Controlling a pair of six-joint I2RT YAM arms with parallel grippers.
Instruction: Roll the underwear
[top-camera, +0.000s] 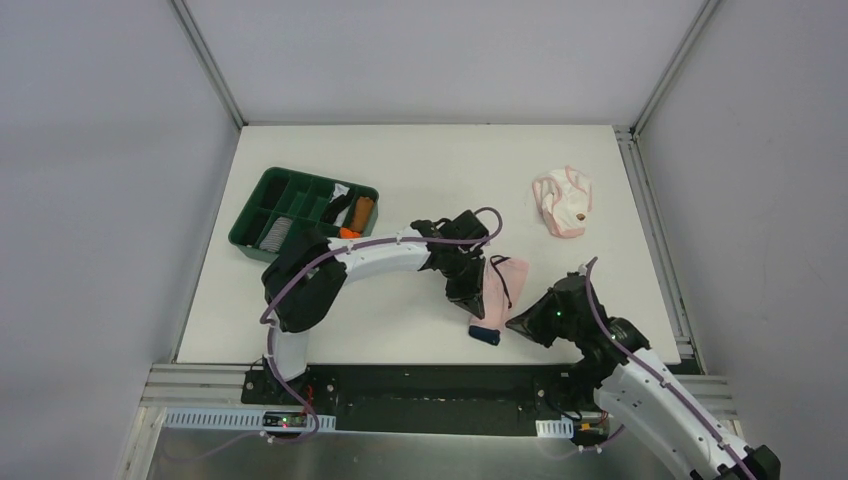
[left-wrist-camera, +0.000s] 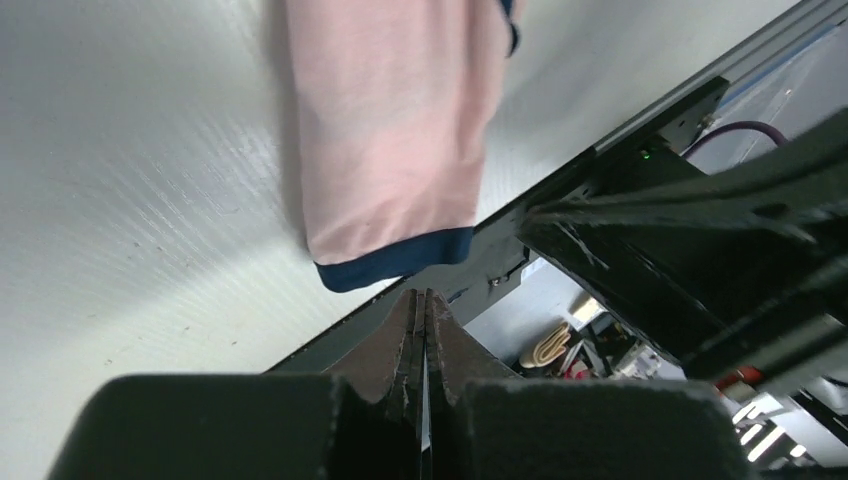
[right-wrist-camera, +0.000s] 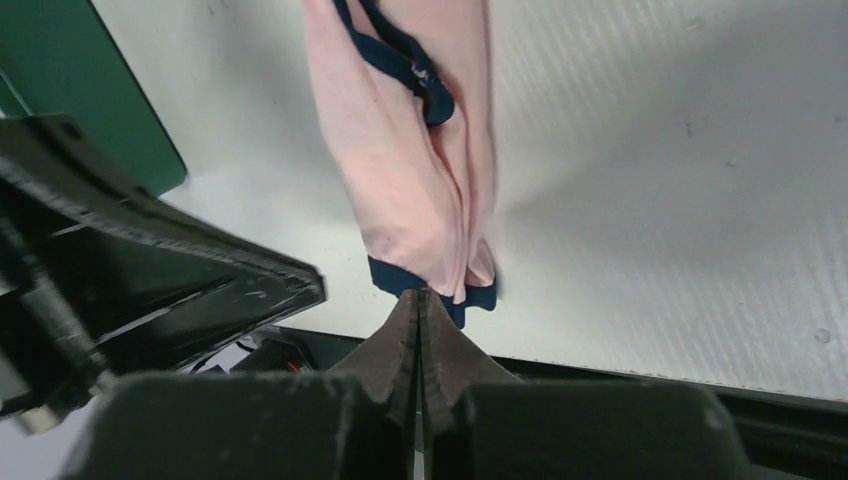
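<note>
The pink underwear (top-camera: 492, 305) with dark navy trim lies folded into a long narrow strip, its navy waistband end towards the table's front edge. In the left wrist view the strip of underwear (left-wrist-camera: 395, 150) is fairly flat; the right wrist view shows the underwear (right-wrist-camera: 400, 170) with a navy band folded over it and a loose layer along one side. My left gripper (top-camera: 481, 316) is shut, above the strip's left side near the waistband. Just right of that end, my right gripper (top-camera: 508, 325) is shut too. Nothing shows between either pair of fingertips.
A green divided box (top-camera: 262, 252) with several rolled items stands at the left. A white cloth with pink trim (top-camera: 563, 200) lies at the back right. Both arms are close together at the front; the table's back middle is clear.
</note>
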